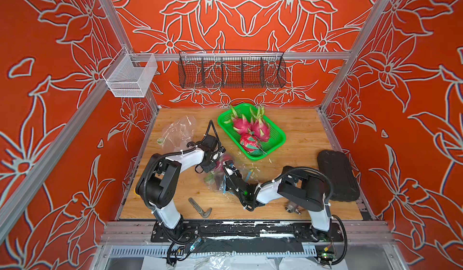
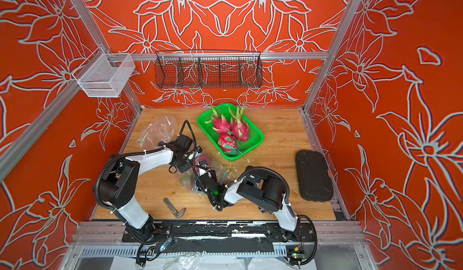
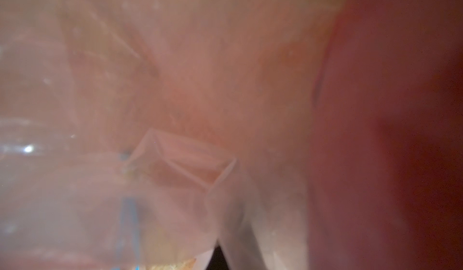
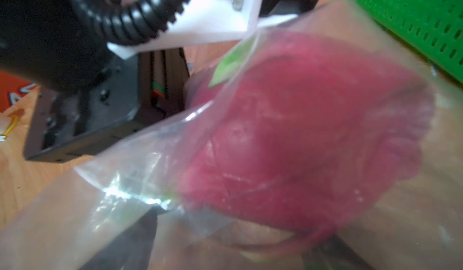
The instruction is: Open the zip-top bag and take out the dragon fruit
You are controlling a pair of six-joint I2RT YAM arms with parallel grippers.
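A clear bag (image 4: 120, 183) holds a pink dragon fruit (image 4: 303, 125) in the middle of the table. My left gripper (image 1: 217, 156) is down on the bag from the upper left; in its wrist view plastic fills the picture and hides the fingers. My right gripper (image 1: 226, 168) is at the bag from the lower right, close to the left one; in its wrist view the open fingers show dimly under the film, either side of the fruit's lower part. Whether they touch the fruit I cannot tell.
A green basket (image 1: 277, 144) with several dragon fruits sits behind the grippers. Another plastic bag (image 1: 176, 130) lies at the back left, a black case (image 1: 337, 176) at the right, a grey tool (image 1: 197, 207) at the front. The back right is clear.
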